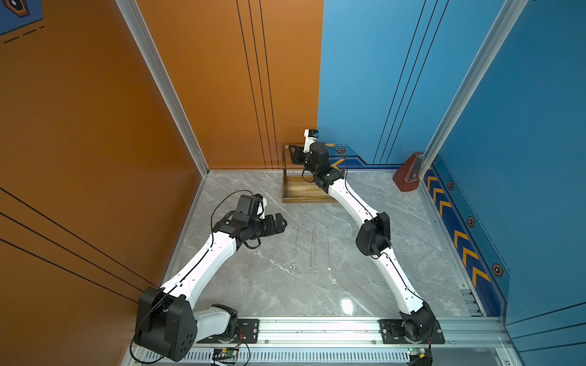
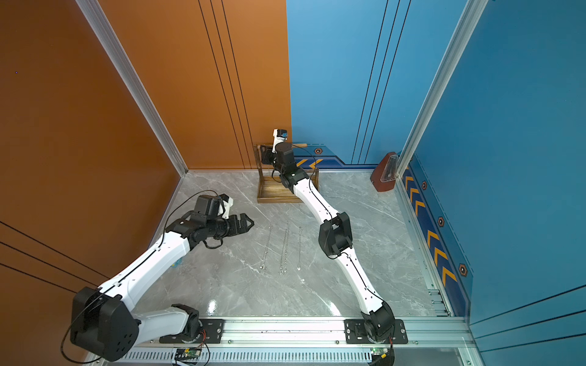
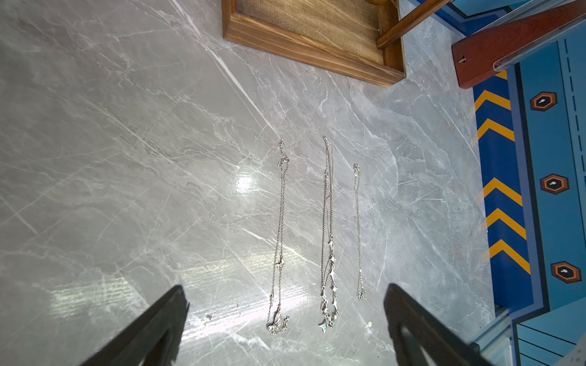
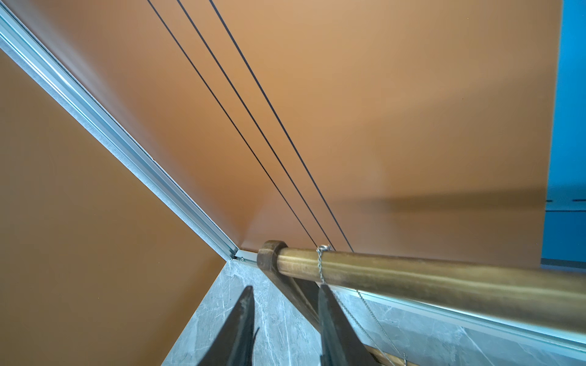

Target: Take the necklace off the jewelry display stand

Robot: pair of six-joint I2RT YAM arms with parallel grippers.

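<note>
A thin silver necklace hangs from the stand's round wooden bar, near its left end post. In the right wrist view my right gripper is partly open, with nothing visible between its fingers. The necklace's upper strand lies just past its right-hand fingertip; I cannot tell whether they touch. The wooden display stand is at the back of the table, partly hidden by the right arm. My left gripper stands open and empty over the table, left of the laid-out necklaces.
Three silver necklaces lie lengthwise on the grey marble table: a left one, a middle one and a right one. A dark red wedge-shaped object sits at the back right. The table's right side is otherwise clear.
</note>
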